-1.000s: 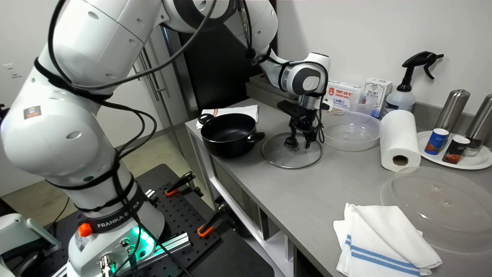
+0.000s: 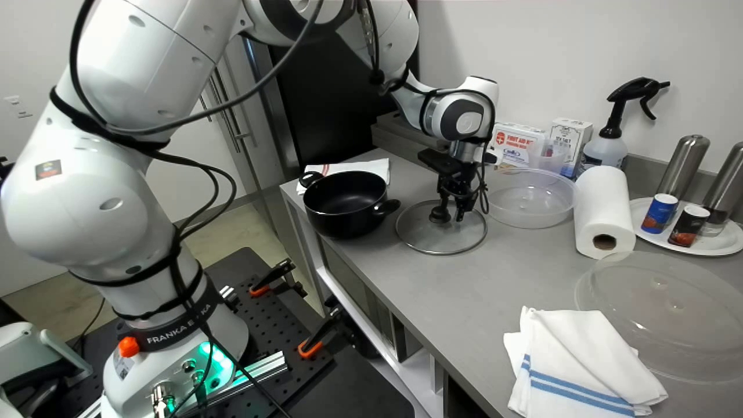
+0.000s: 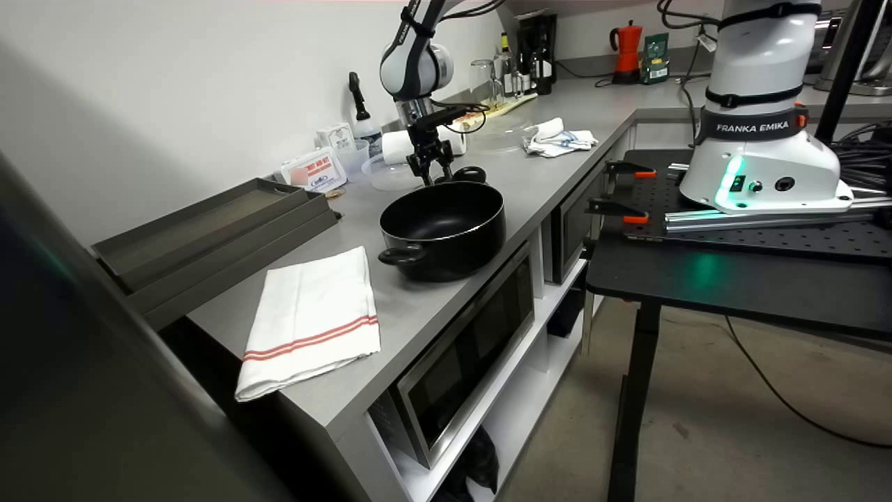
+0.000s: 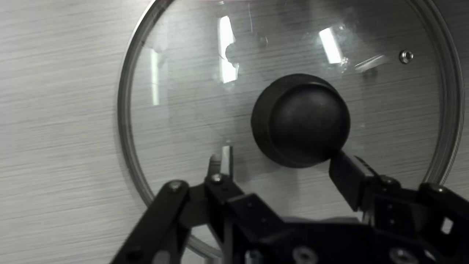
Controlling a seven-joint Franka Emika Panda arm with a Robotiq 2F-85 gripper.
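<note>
A glass lid (image 2: 456, 240) with a metal rim lies flat on the counter beside a black two-handled pot (image 2: 346, 202). Its round black knob (image 4: 303, 121) fills the middle of the wrist view. My gripper is partly open over the lid, pointing down. In that view the right fingertip (image 4: 347, 171) meets the knob's lower right edge, though real contact cannot be told. The left fingertip (image 4: 226, 160) stands clear of the knob, with glass visible between. In exterior view 2 the pot (image 3: 443, 238) hides most of the lid.
Right of the lid stands a clear plastic bowl (image 2: 533, 209), with a paper towel roll (image 2: 602, 209) beyond. A blue-striped towel (image 2: 585, 362) and a clear plastic cover (image 2: 668, 334) lie nearer. A red-striped towel (image 3: 313, 314) lies past the pot. Counter in front of the lid is bare.
The gripper's fingers stand closer together than a second ago. The lid and pot have not moved.
</note>
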